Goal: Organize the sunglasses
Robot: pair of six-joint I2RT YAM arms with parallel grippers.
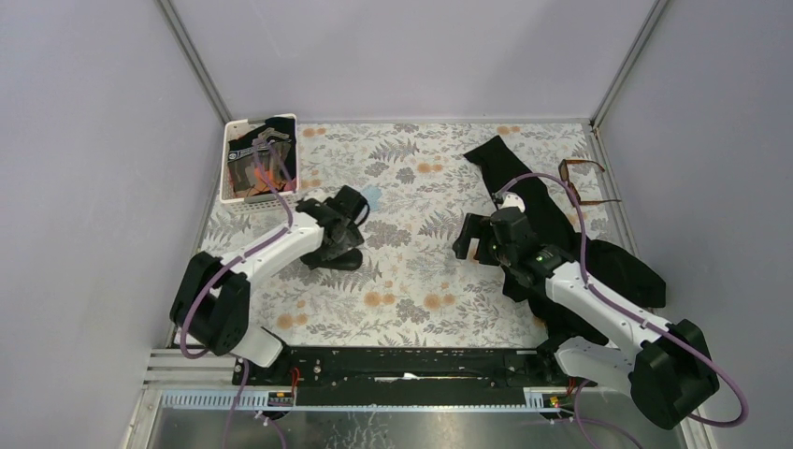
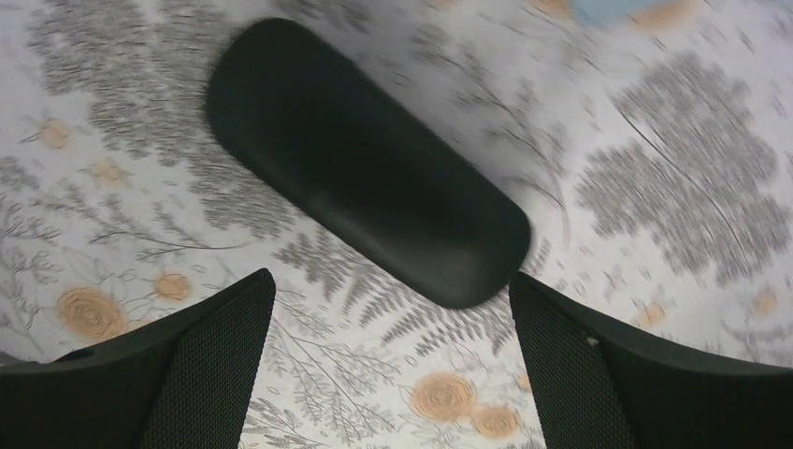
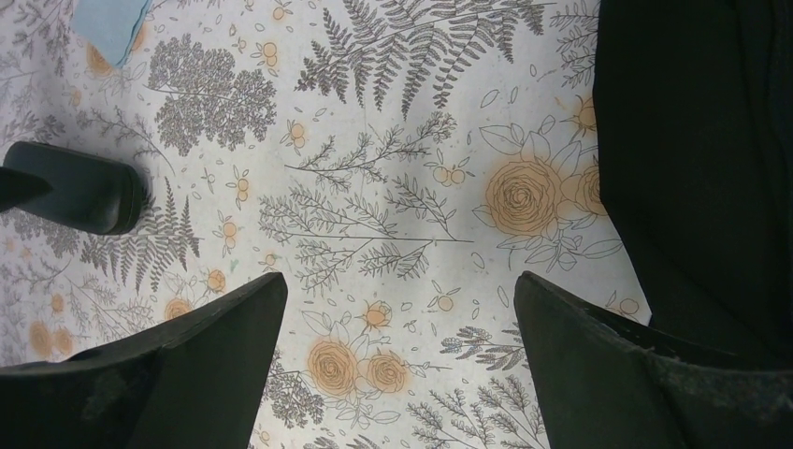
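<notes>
A dark, closed glasses case [image 2: 369, 168] lies on the patterned cloth left of centre, partly covered by the left arm in the top view. My left gripper hangs over it, open and empty; the case shows beyond its spread fingers in the left wrist view. Brown-framed sunglasses [image 1: 589, 182] rest at the far right of the table, temples spread. My right gripper [image 1: 470, 248] stands open above the cloth right of centre, nothing between its fingers. In the right wrist view, the case [image 3: 84, 192] appears at the left edge.
A white basket [image 1: 232, 201] holding dark items stands at the back left. Black fabric [image 1: 510, 168] runs down the right side, beneath the right arm. A light blue cloth [image 3: 114, 26] lies behind the case. Bare patterned table [image 1: 411, 290] spans the centre.
</notes>
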